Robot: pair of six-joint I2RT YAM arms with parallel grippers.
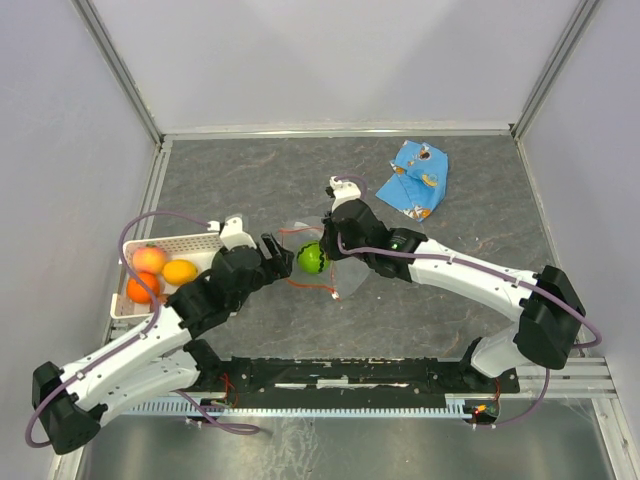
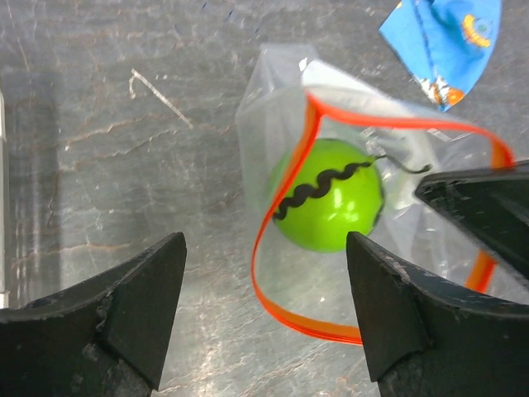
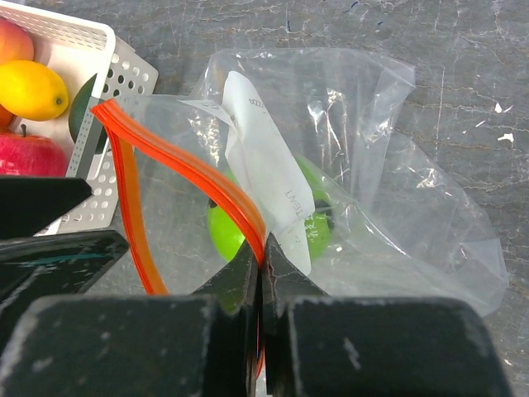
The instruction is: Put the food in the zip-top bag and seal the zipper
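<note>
A clear zip bag with an orange zipper stands open, a green melon-like ball inside it, also seen through the plastic in the right wrist view. My right gripper is shut on the bag's zipper edge, holding it up. My left gripper is open just outside the bag's mouth, nothing between its fingers, left of the ball in the top view.
A white basket (image 1: 180,243) at the left holds several fruits, including an orange (image 1: 142,288) and a lemon (image 1: 180,271). A blue cloth (image 1: 418,180) lies at the back right. The middle back of the table is clear.
</note>
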